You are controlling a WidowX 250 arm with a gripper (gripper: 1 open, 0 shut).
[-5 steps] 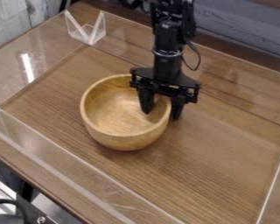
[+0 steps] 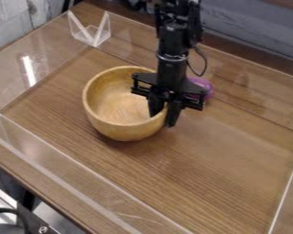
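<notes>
A large tan bowl (image 2: 113, 108) stands on the wooden table. My black gripper (image 2: 161, 104) is over the bowl's right rim, its fingers pointing down at the rim; whether they grip it cannot be made out. A purple object (image 2: 201, 86) lies behind the gripper on the right, partly hidden by it.
A clear plastic item (image 2: 91, 29) sits at the back left. The wooden table (image 2: 211, 183) is bare in front and to the right. A white item lies at the left edge.
The bowl has moved toward the back left compared with a second ago. The gripper has shifted slightly, and more of the purple object shows.
</notes>
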